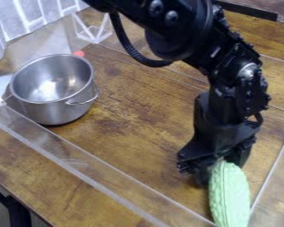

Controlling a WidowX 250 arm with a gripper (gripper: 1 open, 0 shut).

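My black gripper (216,160) is at the right of the view, low over the wooden table, right at the upper end of a pale green, ribbed, elongated object (231,199) that looks like a corn cob or similar vegetable. The fingers are dark and partly hidden, so whether they are closed on it is unclear.
A steel pot (52,87) with side handles stands at the left. Clear plastic strips run along the left and right of the wooden table. The middle is bare. A white patterned cloth (14,27) lies at the upper left.
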